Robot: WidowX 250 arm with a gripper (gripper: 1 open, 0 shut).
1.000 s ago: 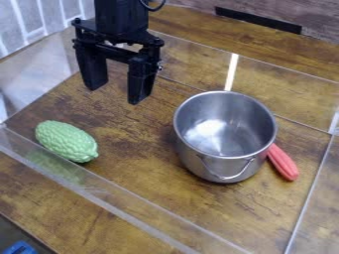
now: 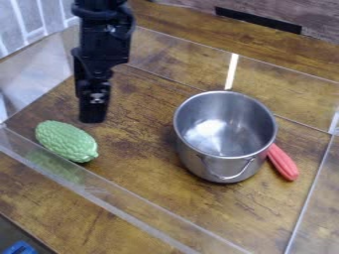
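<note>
My black gripper (image 2: pixel 93 91) hangs at the upper left of the camera view, fingers pointing down and standing open, with nothing seen between them. Below it a green textured vegetable-like object (image 2: pixel 66 141) lies on the wooden surface, apart from the fingertips. A steel pot (image 2: pixel 225 137) stands at centre right, and a red elongated object (image 2: pixel 283 163) lies just right of it, partly behind the pot.
Clear low walls or strips border the wooden work area (image 2: pixel 159 193). A narrow white strip (image 2: pixel 232 71) lies behind the pot. Bare wood is free in the middle and front. Something blue shows at the bottom left corner.
The gripper has turned and shifted left, now more over the area behind the green object. The pot, red object and green object have not moved.
</note>
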